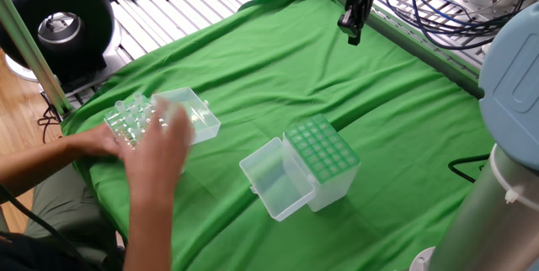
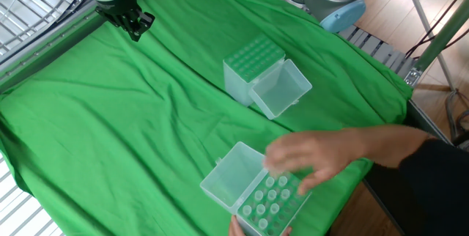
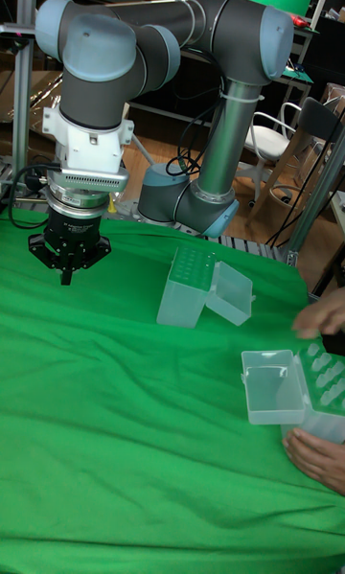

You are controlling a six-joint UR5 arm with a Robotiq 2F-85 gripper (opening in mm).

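My gripper (image 3: 66, 279) hangs high over the back of the green cloth, its dark fingertips together and pointing down with nothing visible between them. Well apart from it, a clear box with a green rack top (image 1: 322, 149) stands on the cloth, its lid (image 1: 276, 178) swung open to one side; no tubes show in its holes. A second clear box (image 2: 256, 210) lies nearer the person, lid (image 2: 233, 174) also open, holding several clear tubes (image 2: 271, 194) in a green rack. One of the person's hands (image 2: 308, 155) is over this rack and partly hides it.
The person's other hand (image 3: 314, 458) steadies the second box. The wrinkled green cloth (image 1: 244, 61) is bare between the gripper and both boxes. My arm's base and cables (image 1: 472, 31) stand at the table's edge.
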